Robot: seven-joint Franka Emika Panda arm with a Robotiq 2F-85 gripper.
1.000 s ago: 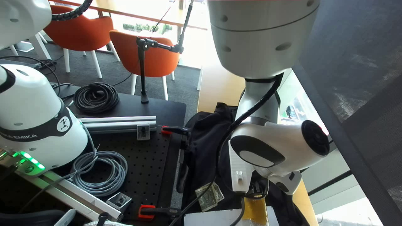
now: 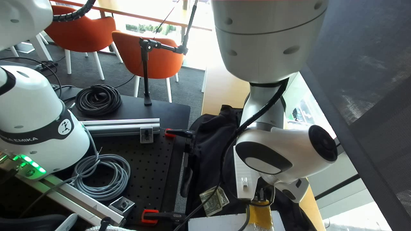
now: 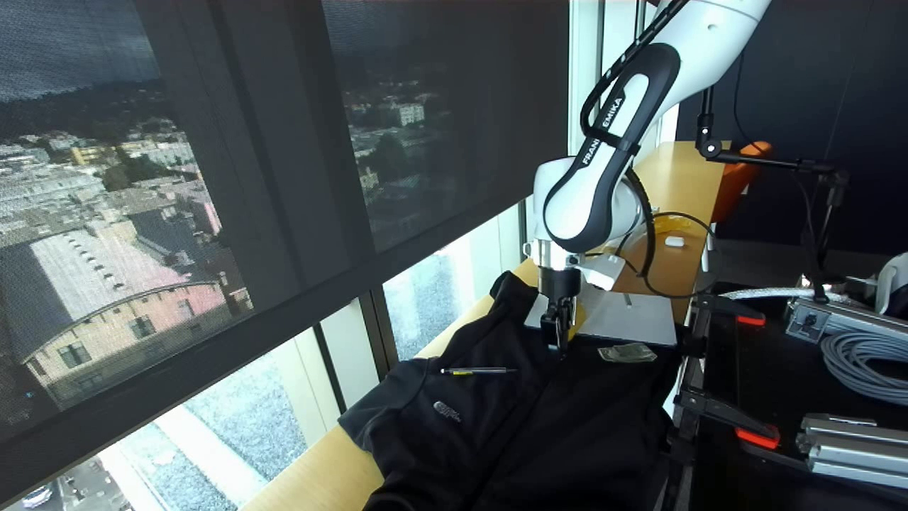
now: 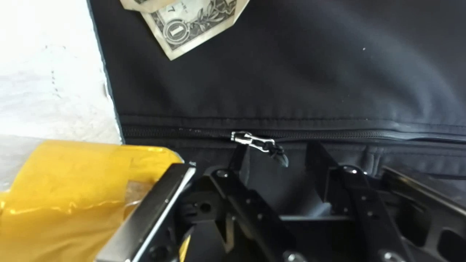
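Note:
A black jacket (image 3: 545, 417) lies spread over the wooden ledge. Its zipper runs across the wrist view, with a silver zipper pull (image 4: 253, 140) and a dark cord tab on its end. My gripper is part open close over the jacket, and the pull's tab shows in the gap between its two fingers. Nothing appears clamped there. From the side, the gripper (image 3: 557, 332) points down at the jacket; in exterior view 1 the arm mostly hides it.
Beside the gripper are a yellow packet (image 4: 78, 179) and a white board (image 4: 48, 65). A folded dollar bill (image 3: 627, 353) and a pen (image 3: 478, 370) rest on the jacket. Red-tipped clamps (image 3: 757, 437) line the black table's edge. A window blind stands close behind the arm.
The wrist and hand have shifted slightly lower in exterior view 1. The jacket, bill and board look unmoved.

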